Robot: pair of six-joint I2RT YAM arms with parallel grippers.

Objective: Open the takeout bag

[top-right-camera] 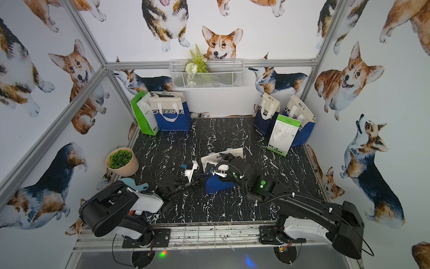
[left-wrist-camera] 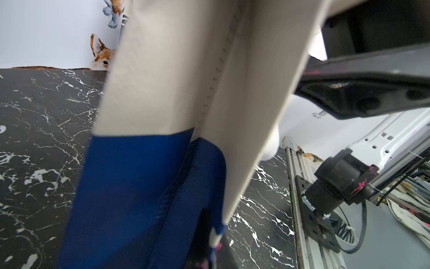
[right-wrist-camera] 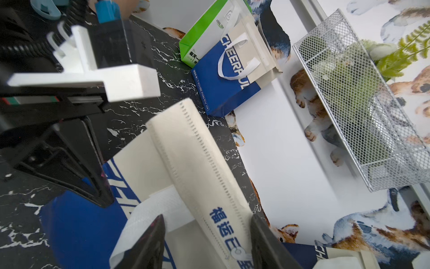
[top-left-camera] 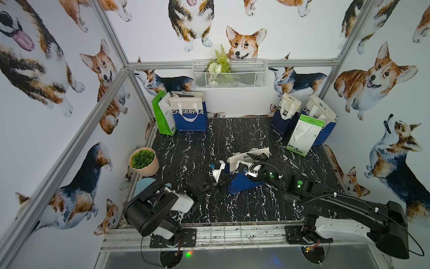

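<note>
A blue and cream takeout bag (top-left-camera: 245,183) stands at the front middle, its cream top rim (right-wrist-camera: 197,165) and white handle visible. My left gripper (top-left-camera: 229,178) is at the bag's left end; in the left wrist view the bag's side fills much of the frame and hides the fingertips. In the right wrist view the left gripper's black fingers stand shut against the bag. My right gripper is over the bag's top, open, a finger to each side of the cream rim strip.
Other bags (top-left-camera: 188,116) stand back left and (top-left-camera: 304,134) back right. A potted plant (top-left-camera: 143,166) sits at the left edge, a wire basket (top-left-camera: 250,76) hangs on the back wall. The middle back of the table is clear.
</note>
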